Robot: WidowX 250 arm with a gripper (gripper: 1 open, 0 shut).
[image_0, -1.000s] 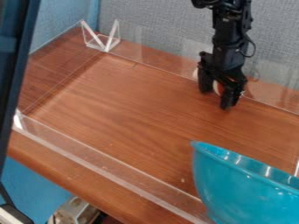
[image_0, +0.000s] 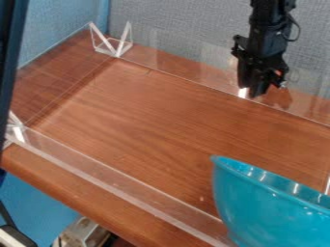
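The black gripper (image_0: 256,79) is raised at the back right of the wooden tray, near the clear rear wall. A small white object (image_0: 244,92) shows at its fingertips, with the gripper shut on it; the object's shape is partly hidden by the fingers.
A turquoise bowl (image_0: 268,207) fills the lower right. Clear low walls edge the wooden surface (image_0: 142,116), whose middle and left are bare. A white bracket (image_0: 112,43) stands at the back left corner.
The gripper has risen from the wooden surface and moved slightly right, with the white object still at its fingertips.
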